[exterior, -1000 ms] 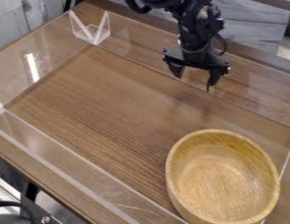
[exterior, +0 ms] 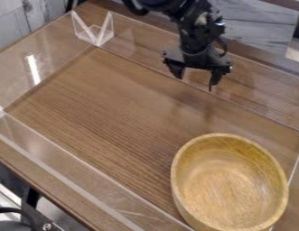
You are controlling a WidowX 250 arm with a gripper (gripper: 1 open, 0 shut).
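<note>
My black gripper (exterior: 198, 65) is at the back centre of the wooden surface, low over it. Its fingertips point down near the tabletop; whether anything sits between them is too small and dark to tell. A pale yellow oval bowl (exterior: 228, 180) stands at the front right.
A clear plastic piece (exterior: 94, 29) stands at the back left. The wooden table (exterior: 103, 126) is bare through the middle and left. A grey panel (exterior: 257, 27) lines the back right.
My gripper has shifted slightly to the left over the last second. The bowl has not moved.
</note>
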